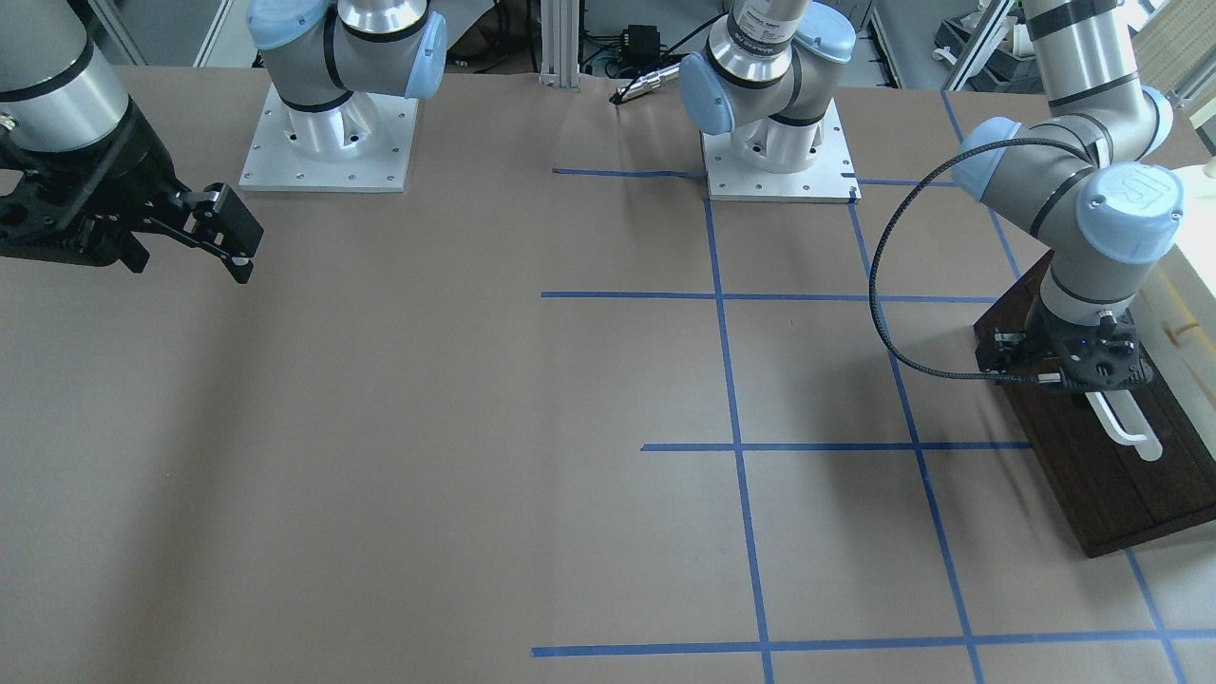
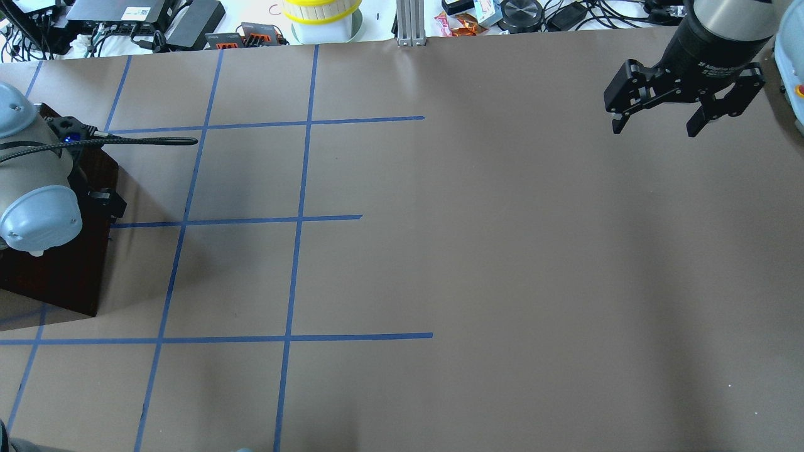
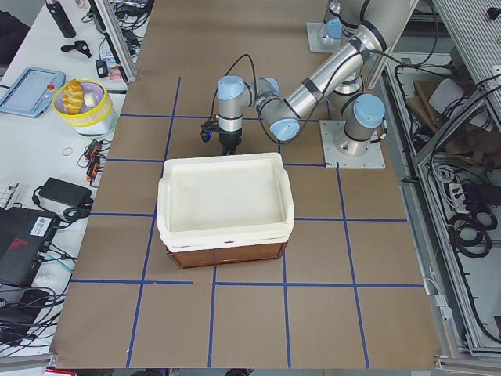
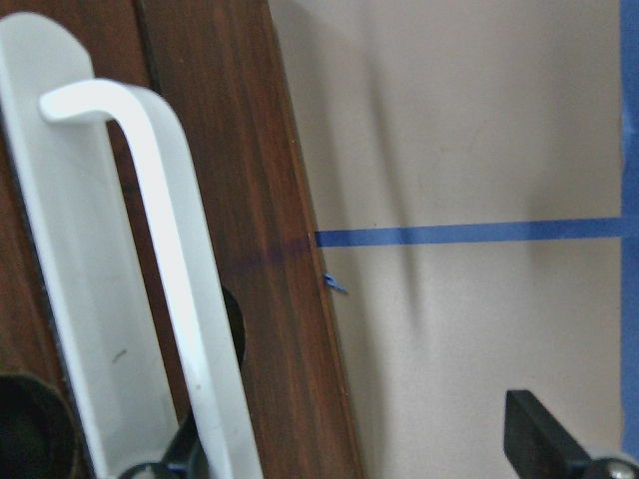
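A dark wooden box (image 1: 1094,479) with a pale, open top, seen as a white basin (image 3: 225,200) in the left view, stands at the front view's right. On its side is a white bar handle (image 1: 1123,424), filling the left of the wrist view (image 4: 170,220). My gripper (image 1: 1060,359) is right at that handle, partly hidden by its own housing and cable. In the wrist view one dark finger (image 4: 534,439) shows lower right, clear of the handle, and another dark part sits behind the handle's lower end.
Another arm's black gripper (image 2: 656,105) hangs to one side. Further arm bases (image 1: 331,171) stand at the back. The taped table (image 1: 490,433) is bare in the middle.
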